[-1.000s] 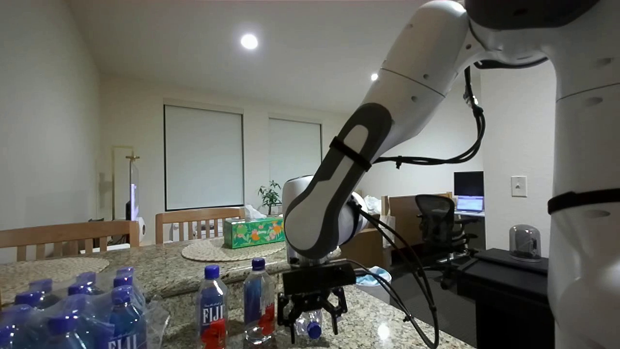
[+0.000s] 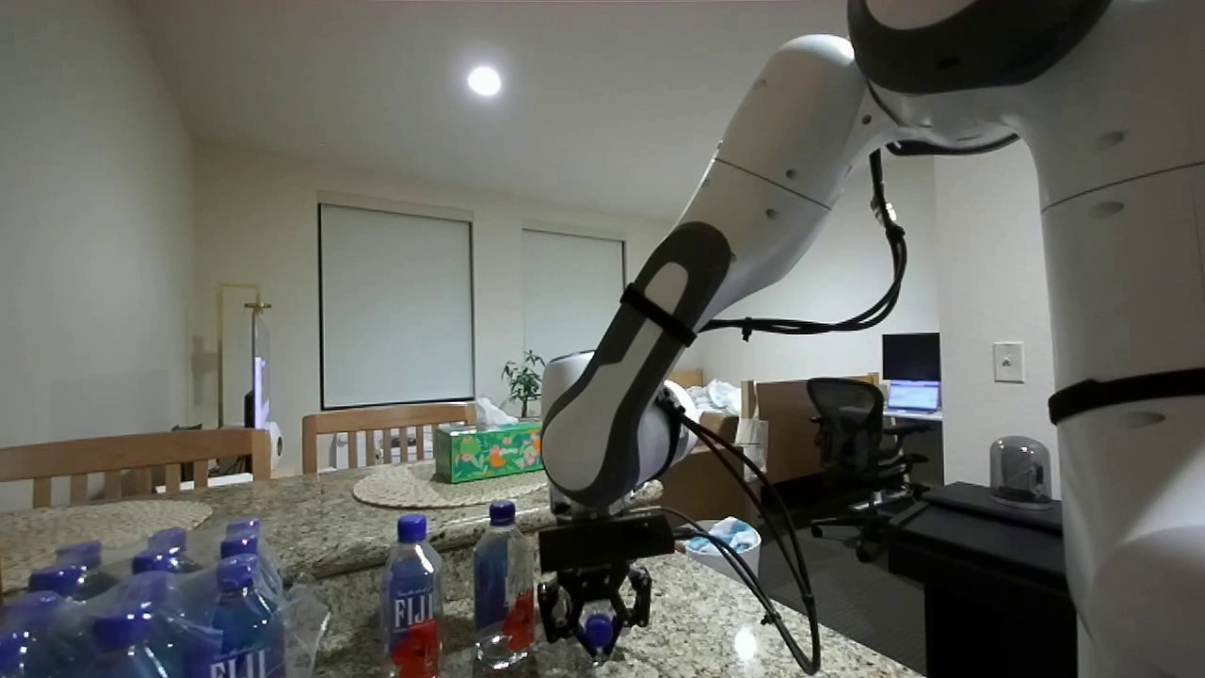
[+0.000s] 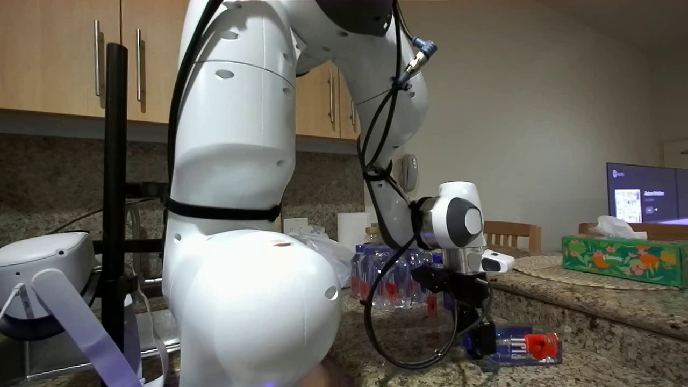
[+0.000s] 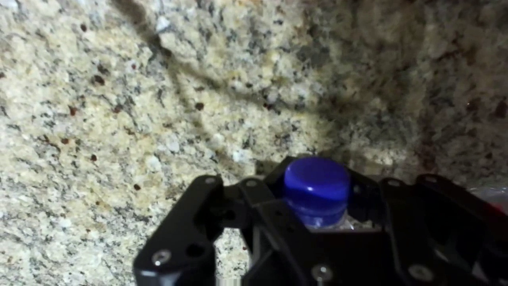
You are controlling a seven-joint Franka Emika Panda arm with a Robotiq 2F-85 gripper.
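Observation:
A FIJI bottle lies on its side on the granite counter, its red and blue label (image 3: pixel 542 346) visible in exterior view 2. Its blue cap (image 4: pixel 316 178) sits between the black fingers of my gripper, one on either side and very close to it. The fingers are partly closed; whether both fingers press on the bottle cannot be made out. Exterior view 1 has the gripper (image 2: pixel 594 646) low at the counter, around the same cap (image 2: pixel 598 629). Most of the bottle is hidden behind the gripper there.
Two upright FIJI bottles stand left of the gripper, the nearer-placed bottle (image 2: pixel 504 588) close beside it and another bottle (image 2: pixel 413 599) farther left. A plastic-wrapped pack of bottles (image 2: pixel 147 616) fills the left front. A raised ledge bears a tissue box (image 2: pixel 489 451). Counter to the right is clear.
The arm has shifted slightly left and lower in exterior view 1. The gripper's fingers, wide apart before, have drawn in around the lying bottle's cap.

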